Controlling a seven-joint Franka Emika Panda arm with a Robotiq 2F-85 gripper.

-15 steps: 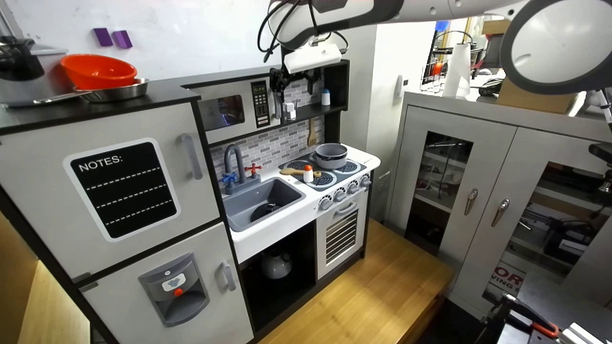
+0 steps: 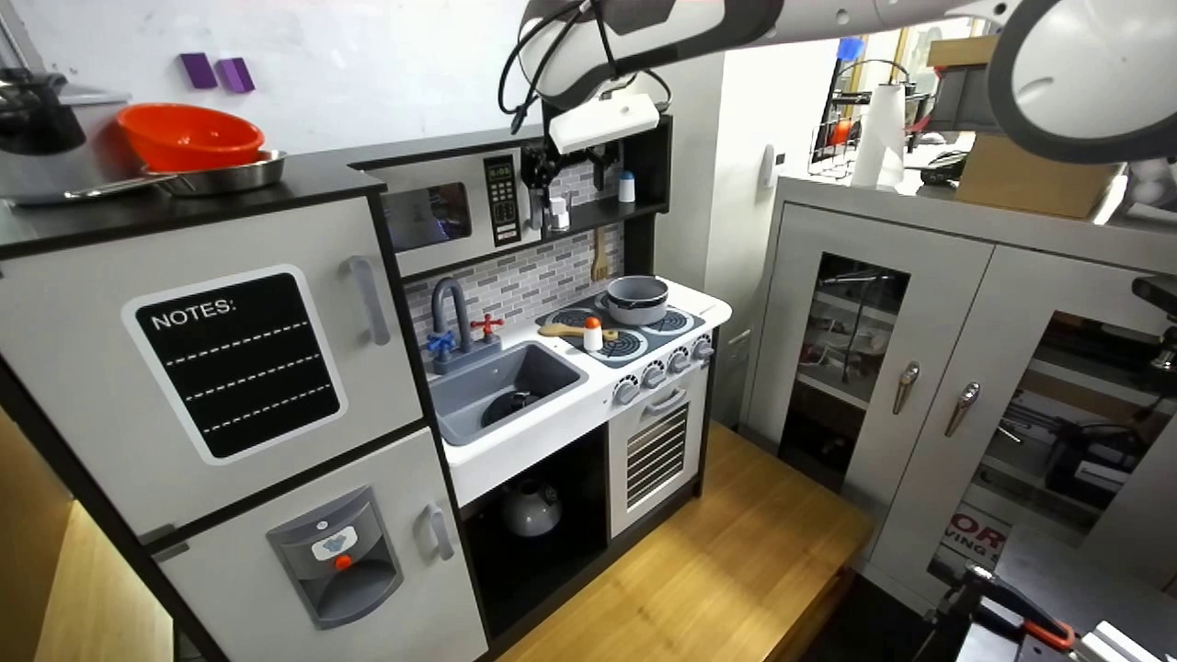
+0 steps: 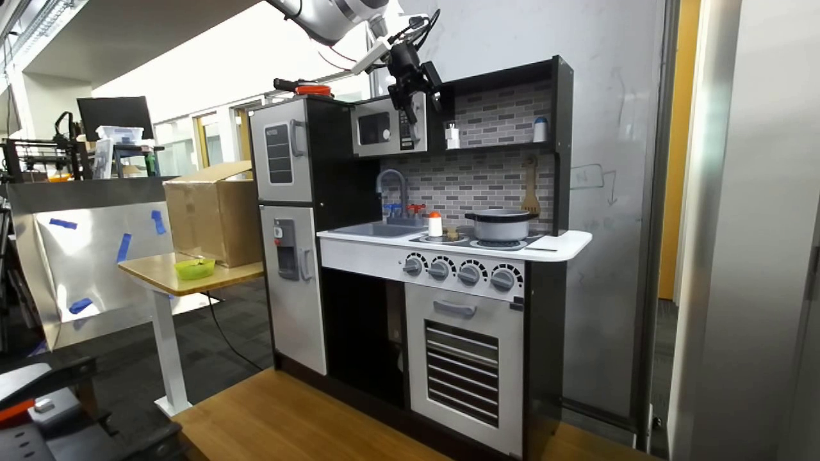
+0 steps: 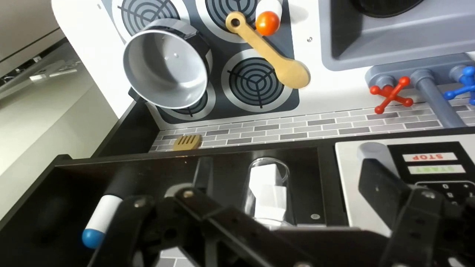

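Observation:
My gripper stands open, its black fingers spread wide with nothing held between them. From the wrist view, a clear container [image 4: 267,191] with white contents sits on the dark shelf in the gap between the fingertips, farther away than they are. The same container [image 3: 451,137] shows in exterior view 2 just right of the gripper [image 3: 424,107], beside the microwave. In exterior view 1 the gripper [image 2: 570,178] hangs in front of the upper shelf, near the microwave handle. A white shaker with a blue top [image 4: 102,220] lies left of the fingers in the wrist view.
Below, the stove top holds a grey pot [image 4: 167,69], a wooden spoon [image 4: 271,49] and an orange-topped shaker [image 4: 268,20]. The microwave [image 3: 384,130] and the shelf's side panel [image 3: 563,146] bound the shelf. A grey sink [image 2: 508,386] lies left of the stove.
My gripper has come down slightly in exterior view 1, and the arm's large joint at the right has shifted a little. The kitchen items look unmoved.

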